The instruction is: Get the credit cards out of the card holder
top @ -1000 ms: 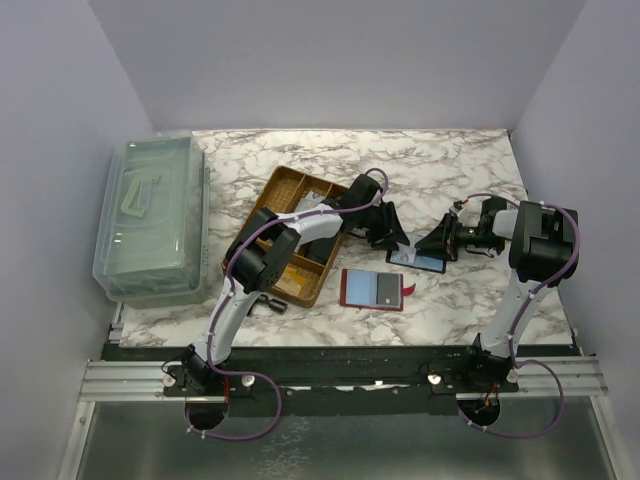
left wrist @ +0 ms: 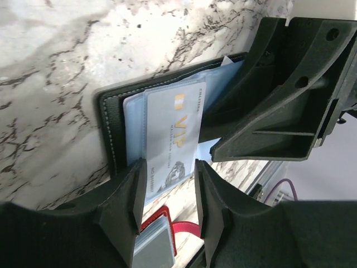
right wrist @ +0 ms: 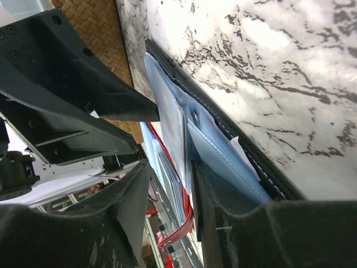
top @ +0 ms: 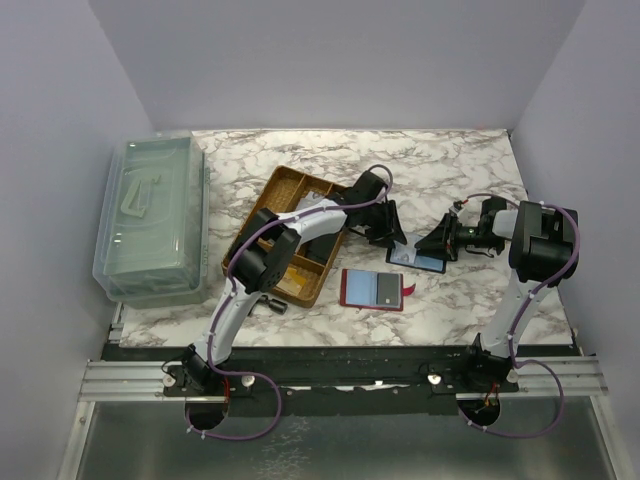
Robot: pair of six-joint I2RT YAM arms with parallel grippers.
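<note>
The dark card holder (left wrist: 110,128) lies open between both grippers, with blue sleeves (right wrist: 223,156) and a white VIP card (left wrist: 174,131) inside. My left gripper is at one end of it, fingertips part open at the card's near edge; whether they grip it cannot be told. My right gripper is over the other end, fingers open, one finger down among the sleeves.
A red-edged holder (top: 355,288) lies just in front. A wicker tray (top: 275,190) with compartments sits left, beside a clear plastic case (top: 150,220). Bare marble is free at the back.
My left gripper has shifted very slightly over the holder; otherwise the top view shows almost no difference.
</note>
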